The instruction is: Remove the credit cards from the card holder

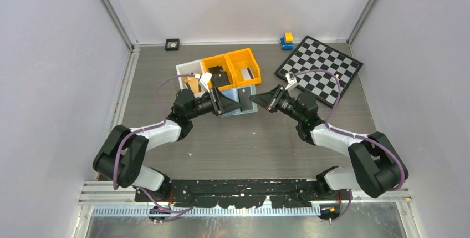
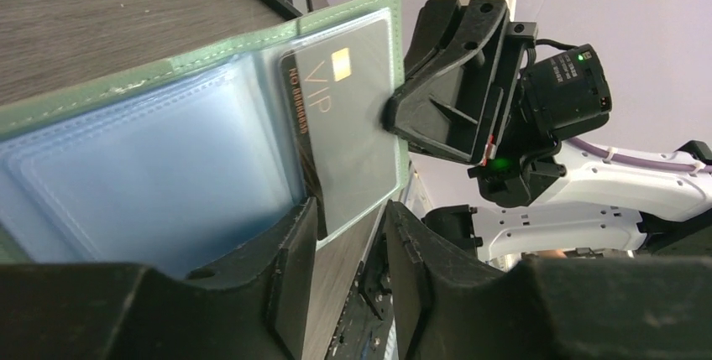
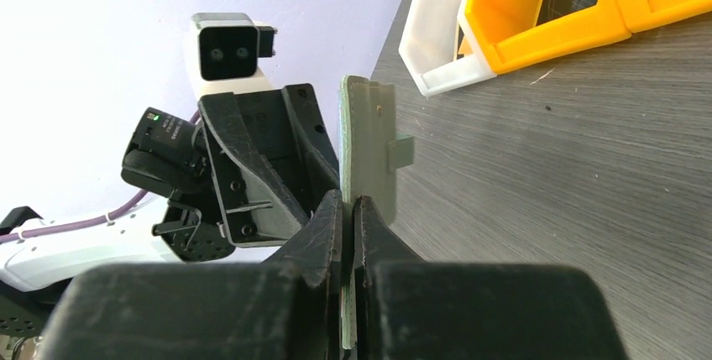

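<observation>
The card holder [image 1: 231, 95], pale green with clear sleeves, is held open above the table. Behind one clear sleeve sits a grey VIP card [image 2: 357, 117] with a gold chip. The other sleeve [image 2: 159, 159] looks bluish, and no card shows in it. My right gripper is shut on the holder's right edge; in the right wrist view the holder [image 3: 369, 133] appears edge-on. My left gripper has a gap between its fingers and stands at the holder's face, one fingertip overlapping the card's lower corner; whether it touches cannot be told.
Behind the holder are a white bin [image 1: 180, 70] and two orange bins [image 1: 252, 59] with cards and dark items inside. A chessboard [image 1: 321, 66] lies at back right, beside a small blue and yellow object [image 1: 286, 41]. The table's front is clear.
</observation>
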